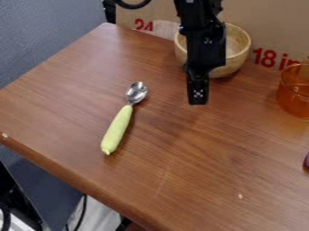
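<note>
The black gripper point(198, 95) points down over the wooden table point(182, 180), in front of a light wooden bowl point(237, 45); whether its fingers are open or shut is unclear from this view. A spoon point(117, 128) with a pale yellow-green handle and metal head lies on the table, left of the gripper and apart from it.
An orange translucent container point(295, 93) stands at the right, with a purple item at the edge below it. A cardboard sheet point(145, 18) backs the table. The front and left of the tabletop are mostly clear.
</note>
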